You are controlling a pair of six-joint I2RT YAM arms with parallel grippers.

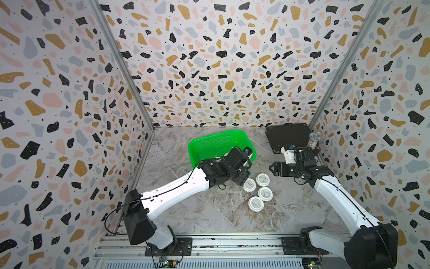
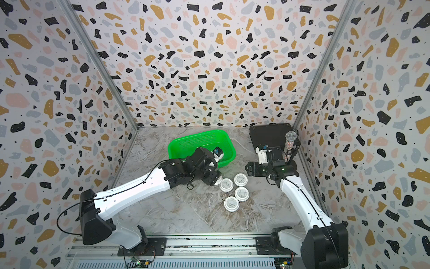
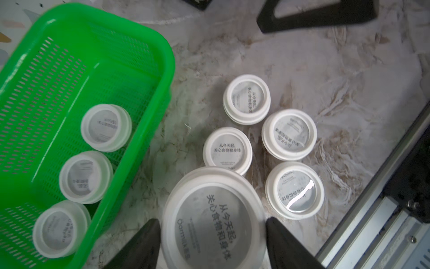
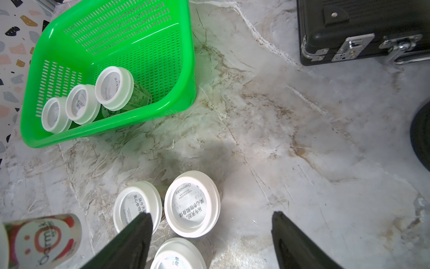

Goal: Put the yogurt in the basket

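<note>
My left gripper point(image 1: 242, 176) is shut on a white-lidded yogurt cup point(image 3: 212, 219), lifted beside the front right corner of the green basket point(image 3: 156, 44). Three similar cups point(image 4: 114, 87) sit in a row inside the basket along its front side. Four more cups point(image 3: 246, 97) stand on the marble table to the basket's front right. My right gripper point(image 2: 252, 168) stands open above the table, right of those cups, with nothing between its fingers.
A black case point(image 4: 358, 22) lies at the back right, with a microphone-like object point(image 1: 314, 139) beside it. The table point(image 4: 313, 143) between the case and the cups is mostly clear.
</note>
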